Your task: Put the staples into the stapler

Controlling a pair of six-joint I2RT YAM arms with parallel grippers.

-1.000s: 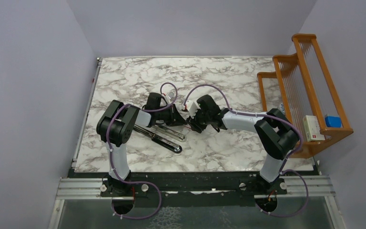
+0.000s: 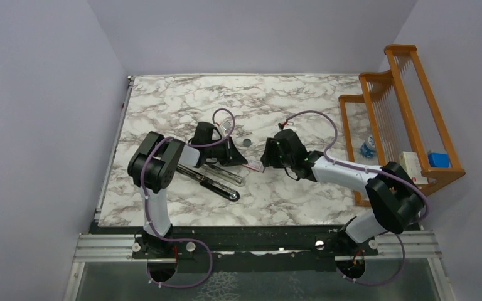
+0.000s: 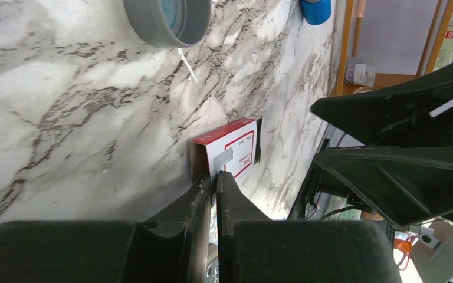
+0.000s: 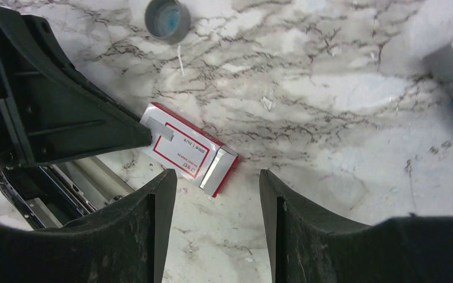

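The small red and white staple box (image 4: 183, 147) lies on the marble table, its open brown end (image 3: 199, 159) turned toward the left arm. My left gripper is at that end, its fingertips nearly together with the thin box wall between them. Some gap is hard to judge there. To the right of the box, my right gripper hangs open with nothing between its fingers; in the left wrist view its dark fingers (image 3: 377, 171) stand beyond the box. The opened stapler, with a black arm (image 2: 219, 189) and a metal channel (image 2: 226, 175), lies partly under the left arm.
A grey round cap (image 4: 168, 20) sits behind the box, and a white sliver (image 4: 180, 60) lies near it. At the right stands a wooden rack (image 2: 376, 94) with a bottle (image 2: 368, 148) and boxes. Bare table extends behind and in front of the right arm.
My right gripper has drawn away from the box to the right, uncovering more of it and the cap. The left arm stays nearly where it was.
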